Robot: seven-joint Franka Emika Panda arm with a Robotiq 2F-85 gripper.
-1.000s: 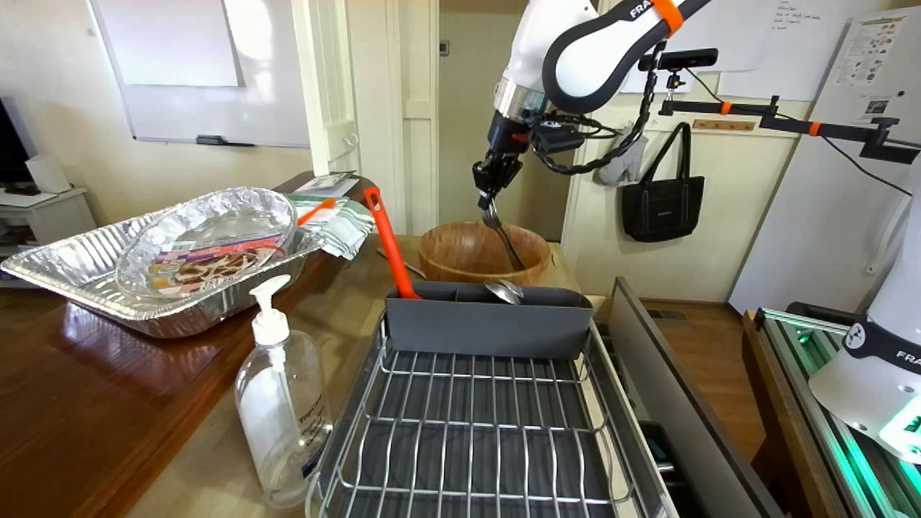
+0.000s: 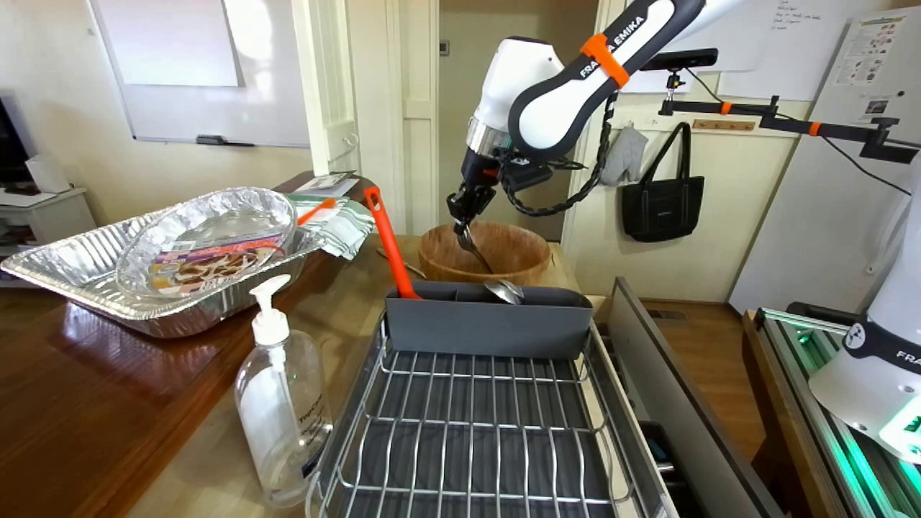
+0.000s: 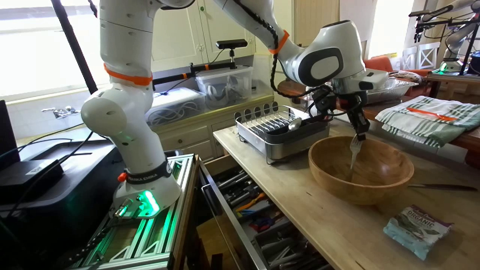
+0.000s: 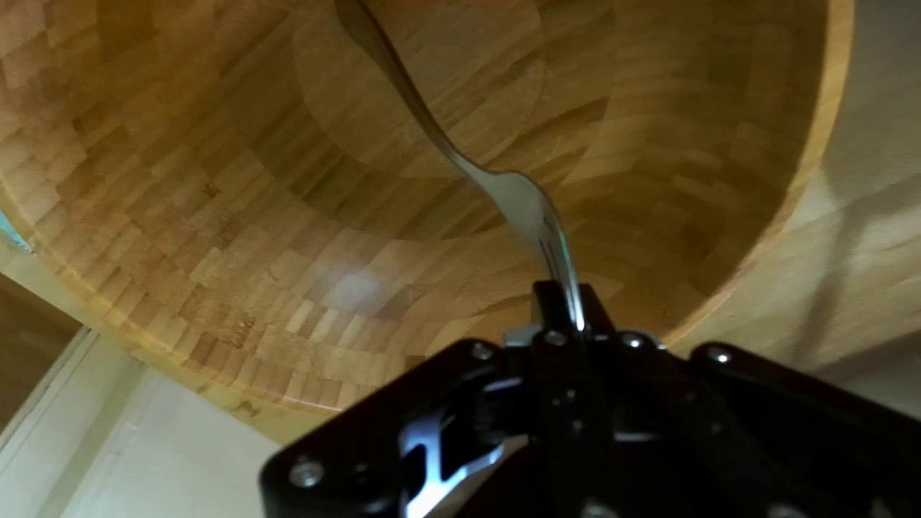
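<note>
A metal fork (image 4: 518, 197) is pinched by its tined end in my gripper, which is shut on it. The handle slants down into the wooden bowl (image 3: 324, 173), and its far end runs out of the top of the wrist view. In exterior view 2 the gripper (image 3: 361, 135) is above the bowl's far rim, with the fork (image 3: 354, 153) hanging inside the bowl. Whether the handle touches the bowl's bottom I cannot tell. Apart from the fork, the bowl looks empty.
A dish rack (image 2: 483, 414) with a grey utensil holder (image 2: 488, 328) stands beside the bowl; a spoon (image 2: 505, 292) and a red-handled tool (image 2: 390, 242) stick out. A snack packet (image 3: 418, 230) and a dark utensil (image 3: 443, 186) lie nearby. Below the counter, a drawer (image 3: 229, 211) stands open.
In exterior view 1 the arm and gripper have shifted left and slightly lower, carrying the fork across the bowl. The bowl and rack have stayed put.
</note>
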